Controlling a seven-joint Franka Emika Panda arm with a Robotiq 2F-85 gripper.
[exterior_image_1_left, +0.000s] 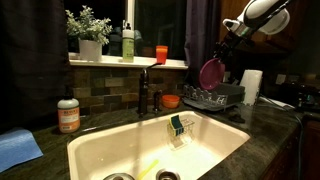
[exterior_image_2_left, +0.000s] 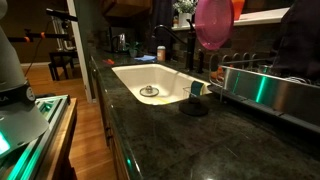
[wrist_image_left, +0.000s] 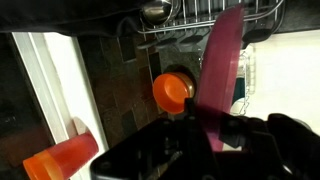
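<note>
A round pink-red plate hangs on edge in the air above the dish rack, with my gripper shut on its upper edge. In the second exterior view the plate shows near the top, over the rack, and the gripper is out of frame. From the wrist the plate appears nearly edge-on, rising from between the dark fingers. Its lower end is partly covered by the gripper. The rack's wires lie beyond it.
An orange bowl sits on the counter by the rack. A red cup stands on the windowsill. The white sink holds a small caddy. A paper towel roll stands right of the rack. Front counter is clear.
</note>
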